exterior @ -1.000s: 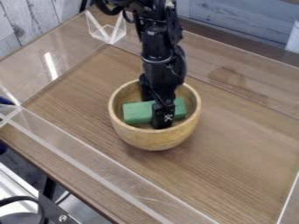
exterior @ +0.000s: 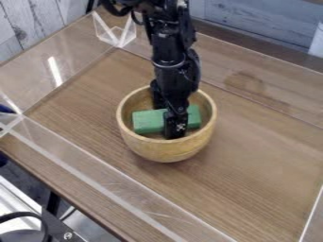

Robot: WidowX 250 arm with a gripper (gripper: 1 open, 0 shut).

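Note:
A black robot arm reaches down from the top centre into a round wooden bowl (exterior: 135,139). Its gripper (exterior: 172,115) is inside the bowl, open, over a green block (exterior: 147,120) that lies in the bottom. The black fingers are dark against the bowl's inside, so whether they touch the block cannot be made out.
The wooden table (exterior: 252,151) is clear around the bowl. A white frame-like object (exterior: 116,30) stands at the back left. Dark cables and a metal part are at the lower left edge, with a small blue object (exterior: 7,121) above them.
The arm and gripper have shifted very slightly inside the bowl; the bowl and green block look almost unchanged.

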